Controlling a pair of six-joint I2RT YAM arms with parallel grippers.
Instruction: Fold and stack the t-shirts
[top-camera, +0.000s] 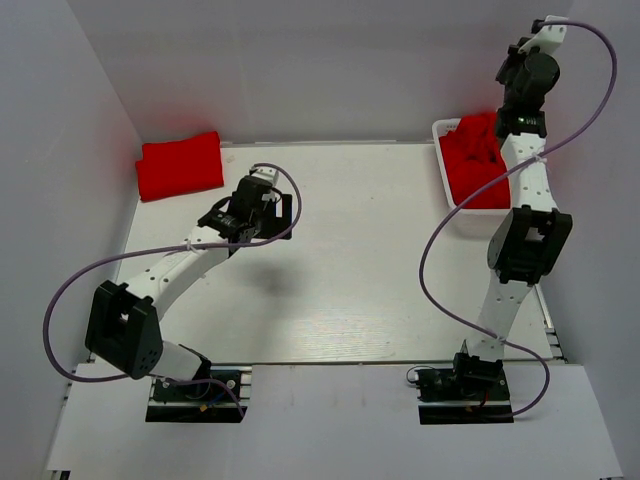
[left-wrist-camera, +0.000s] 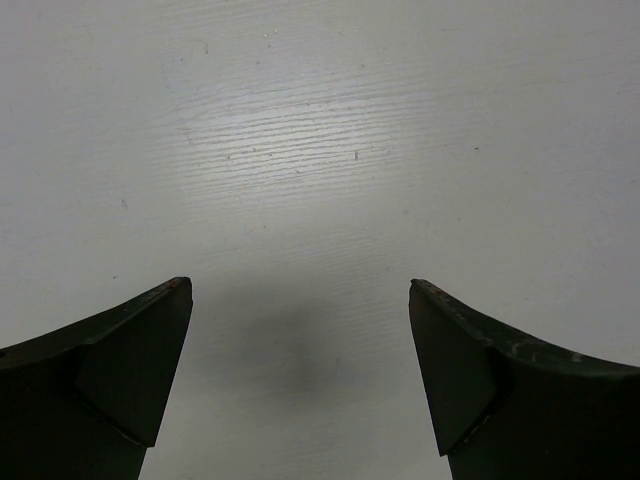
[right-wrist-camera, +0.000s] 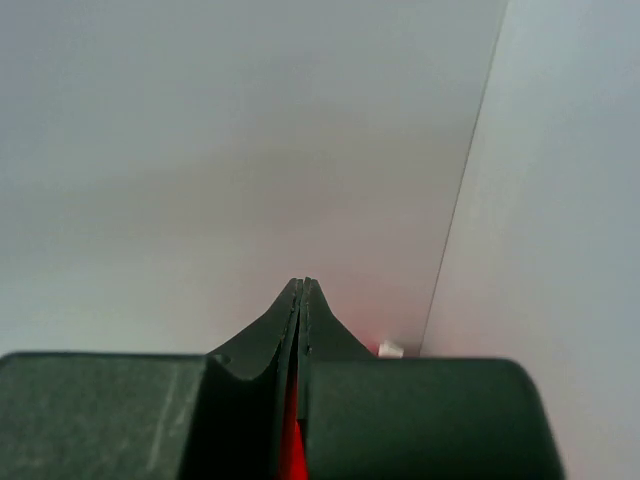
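Note:
A flat, folded red T-shirt (top-camera: 180, 168) lies at the table's back left corner. In the top view, crumpled red T-shirt cloth (top-camera: 468, 165) fills the visible part of the white basket (top-camera: 443, 180) at the back right, partly hidden by my right arm. My right gripper is raised above the basket's far side, its fingertips pressed together and holding no cloth. A thin red strip shows through the slit lower between its fingers. My left gripper hangs open over bare table, nothing between its fingers.
The middle of the white table (top-camera: 350, 250) is clear. Grey walls (top-camera: 300, 70) close in the back and both sides. The right gripper is close to the back right corner. Purple cables loop around both arms.

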